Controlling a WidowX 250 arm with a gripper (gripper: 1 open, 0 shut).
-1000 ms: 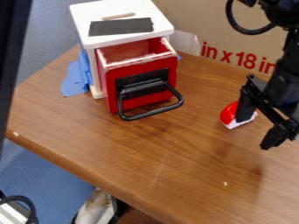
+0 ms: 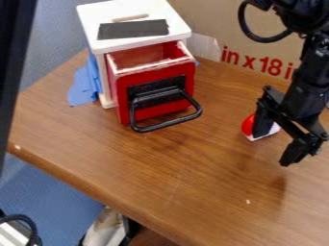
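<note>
A small white cabinet [image 2: 95, 19] with a red drawer [image 2: 144, 91] stands at the back left of the wooden table, the drawer showing its open top and a black handle [image 2: 167, 125]. On the right, a red and white object [image 2: 249, 127] lies on the table, partly behind my black gripper [image 2: 276, 143]. The gripper hangs at that object's right side, low over the table; whether its fingers are open or shut, or touch the object, is not clear.
Blue tape is stuck at the left of the cabinet. A cardboard panel [image 2: 225, 34] stands behind. The front and middle of the wooden table [image 2: 141, 183] are clear. The table's left edge drops to a blue surface.
My arm and gripper have shifted slightly left, toward the red and white object. The cabinet and drawer look unchanged.
</note>
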